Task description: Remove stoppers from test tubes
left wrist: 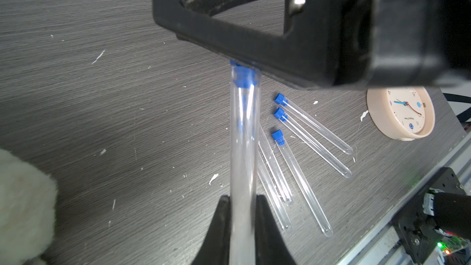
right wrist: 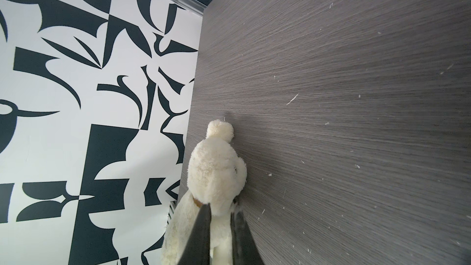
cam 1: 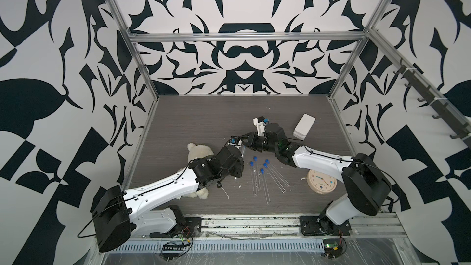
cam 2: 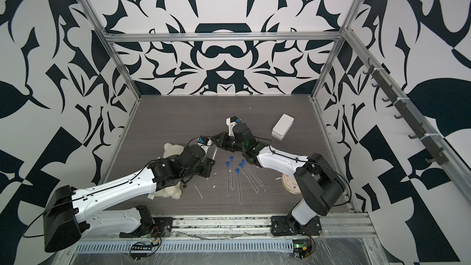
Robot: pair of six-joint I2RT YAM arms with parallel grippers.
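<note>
A clear test tube (left wrist: 243,137) stands roughly upright in the left wrist view, with my left gripper shut around its lower part. At its top sits a blue stopper (left wrist: 244,77), still in the mouth. The right gripper's black finger (left wrist: 235,41) covers the stopper's upper end. In the right wrist view my right gripper shows a gap between its fingertips; neither tube nor stopper is clear there. Several other tubes with blue stoppers lie on the table, among them two tubes to the right.
A cream teddy bear (cam 1: 199,152) lies at the left, behind the left arm. The round clock (cam 1: 321,181) is at the right, and a white box (cam 1: 304,126) sits farther back. Bare tabletop (cam 1: 206,112) spreads across the back.
</note>
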